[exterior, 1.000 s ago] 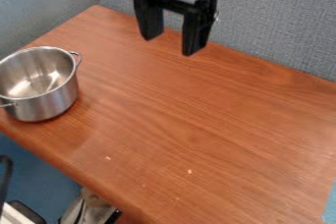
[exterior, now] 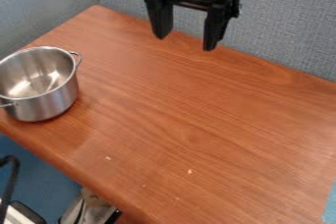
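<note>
My black gripper point(exterior: 187, 29) hangs above the back of the wooden table, near the top centre of the view, with its two fingers wide apart and nothing between them. A steel pot point(exterior: 42, 98) with two small handles stands at the table's left edge, well to the left of and below the gripper in the view. The pot looks empty.
The wooden table point(exterior: 197, 140) is bare across its middle and right. Grey padded panels point(exterior: 282, 27) border it at the back and left. A blue floor with cables and some hardware shows below the left edge.
The gripper has turned and shifted slightly to the right, its fingers now appearing farther apart in the view. The pot has not moved.
</note>
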